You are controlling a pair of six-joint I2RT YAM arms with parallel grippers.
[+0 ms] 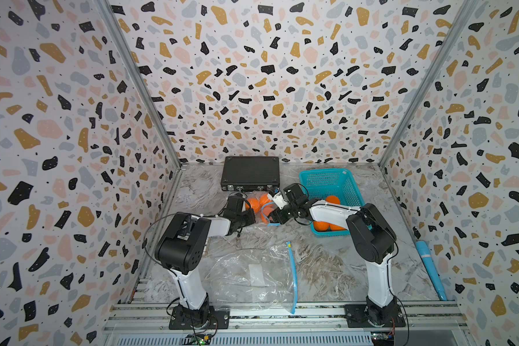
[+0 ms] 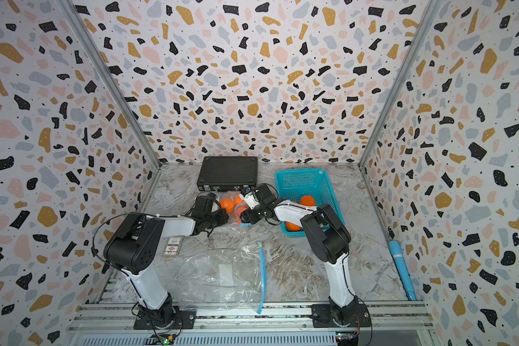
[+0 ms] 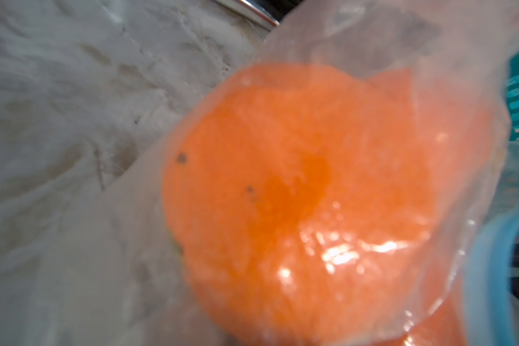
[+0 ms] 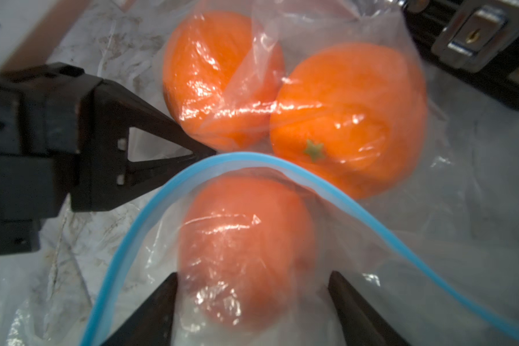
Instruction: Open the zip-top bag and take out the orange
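Observation:
The clear zip bag with its blue mouth strip lies between my two grippers in the right wrist view. Two oranges sit beyond the strip under clear film, and another orange lies on the near side of it. My right gripper is open, its fingers spread on either side of that near orange and not visibly pressing it. From the left comes my left gripper, shut, its tip at the blue strip; whether film is pinched there cannot be seen. In the left wrist view, an orange behind film fills the middle.
A teal basket holding several oranges stands right, under my right forearm. Behind the bag is a black case. A flat clear sheet with a blue edge lies in front. Bare table shows at front right.

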